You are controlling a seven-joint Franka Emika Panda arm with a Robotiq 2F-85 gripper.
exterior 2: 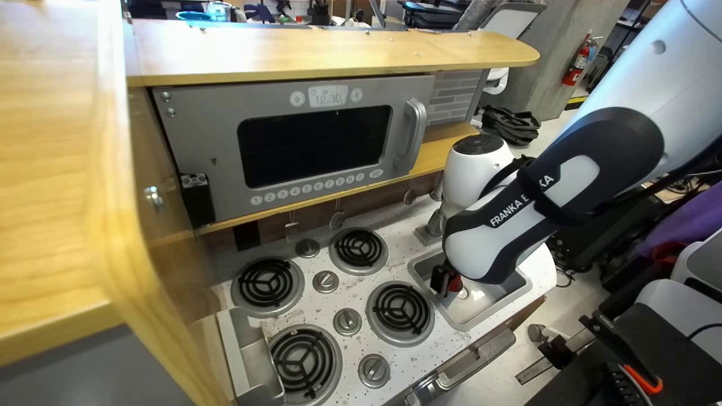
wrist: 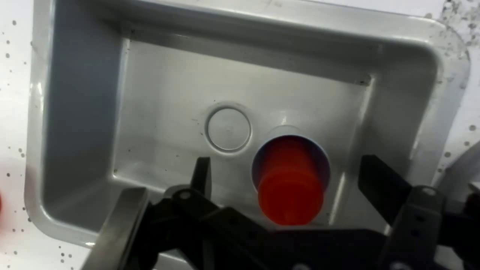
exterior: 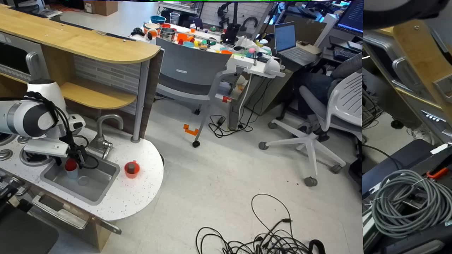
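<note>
In the wrist view, a red cup-shaped thing (wrist: pixel 291 193) stands inside a pale cup (wrist: pixel 324 168) on the sink floor. My gripper is open above them, one finger (wrist: pixel 202 173) to the left and the other (wrist: pixel 375 180) to the right. Gaps show on both sides of the red thing. Exterior view 1 also has the red thing (exterior: pixel 70 163) and pale cup (exterior: pixel 72 173) in the sink (exterior: pixel 109 180), under my hand. Exterior view 2 shows one dark finger (exterior 2: pixel 441 279) beside the red thing; my arm hides much of the sink.
An orange-red cup (exterior: pixel 132 174) with something brown inside stands on the counter right of the sink. The faucet (exterior: pixel 101 131) rises behind the basin. Stove burners (exterior 2: pixel 400 312) lie to the left. Exterior view 1 is displaced, its left part wrapping to the right edge.
</note>
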